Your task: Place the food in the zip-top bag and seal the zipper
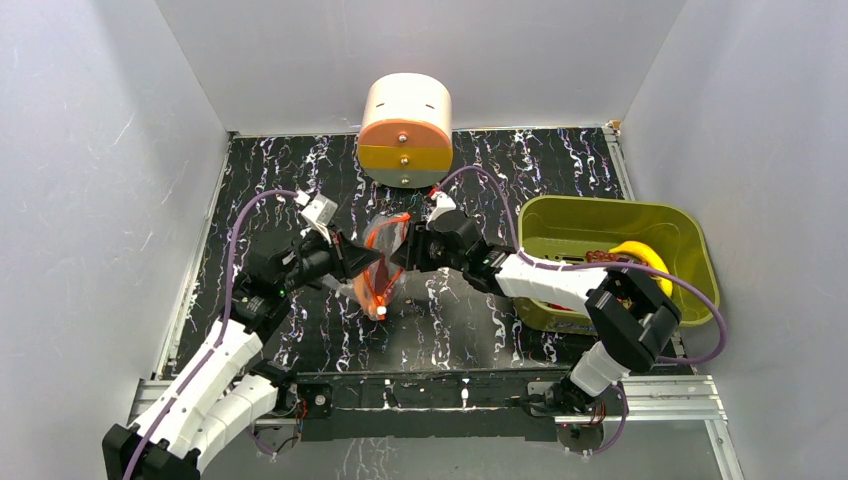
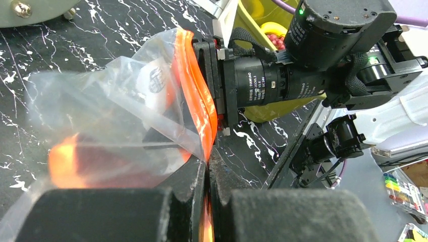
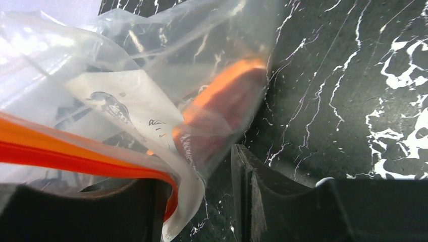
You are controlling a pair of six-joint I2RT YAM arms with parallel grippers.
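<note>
The clear zip bag (image 1: 383, 238) with an orange zipper (image 2: 202, 111) hangs between both arms over the dark marbled table. My left gripper is shut on the zipper edge, a sliver of orange showing below its fingertips. On the opposite side, my right gripper stands part open; the bag's rim and white label corner bend in between its fingers, next to the left one. Whether they touch both fingers is unclear. Through the film shows a blurred orange-and-dark item (image 3: 222, 101), apparently inside the bag.
A green bin (image 1: 545, 215) at the right holds a banana (image 1: 645, 257) and some red grapes (image 1: 607, 257), partly covered by the right arm. A rounded striped box (image 1: 405, 130) stands at the back. Table space is free at the front middle.
</note>
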